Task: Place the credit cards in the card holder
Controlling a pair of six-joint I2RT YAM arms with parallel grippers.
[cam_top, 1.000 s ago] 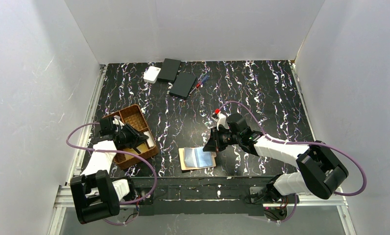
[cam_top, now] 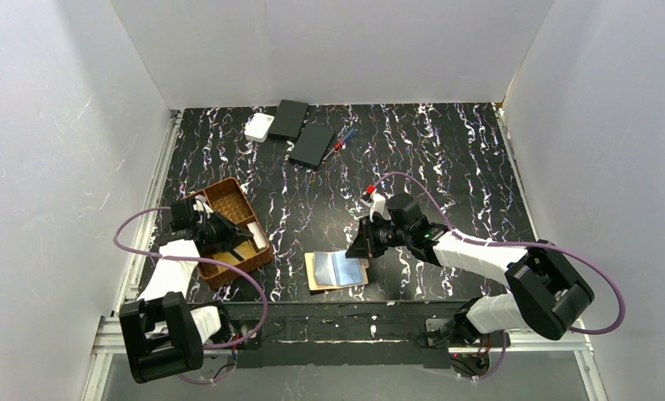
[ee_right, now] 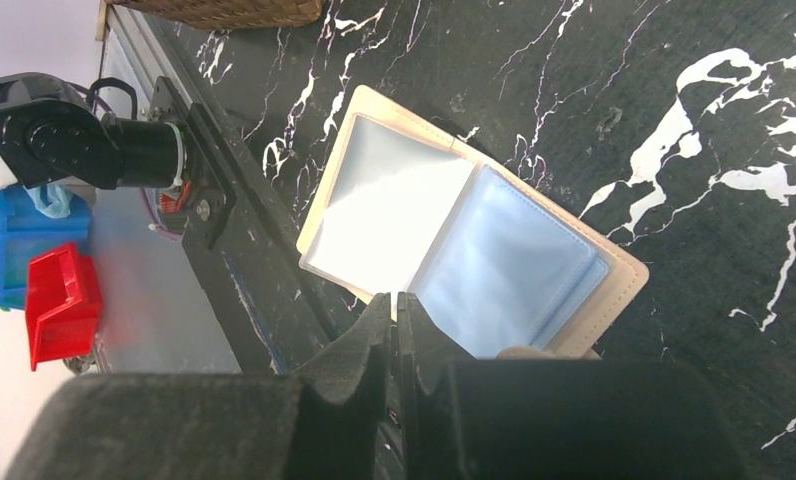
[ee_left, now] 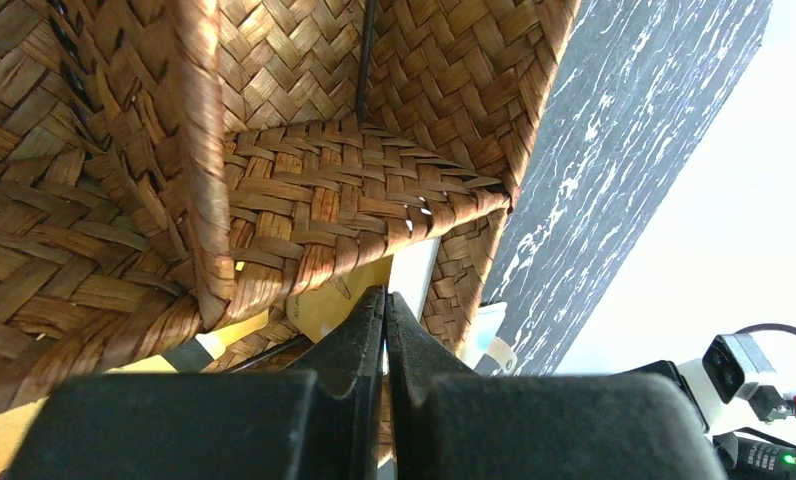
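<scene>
My left gripper reaches down into the woven basket (cam_top: 258,266), its fingertips together beside a divider. A white card (ee_left: 414,272) and a yellow card (ee_left: 336,300) lie beyond the tips. Whether a card's edge is caught between these fingers is hard to make out. Open on the table lies the card holder (ee_right: 379,205), tan-edged with clear and pale blue sleeves. Over its edge nearest the camera, my right gripper has its fingertips nearly touching, and nothing shows between them.
Two black boxes (cam_top: 312,146), a small white box (cam_top: 259,127) and a screwdriver (cam_top: 344,139) lie toward the back. Bare marbled table separates the basket from the card holder, and the right side of the table is clear.
The basket has slid slightly to the right, with my left gripper inside it. My right arm and the card holder have stayed put.
</scene>
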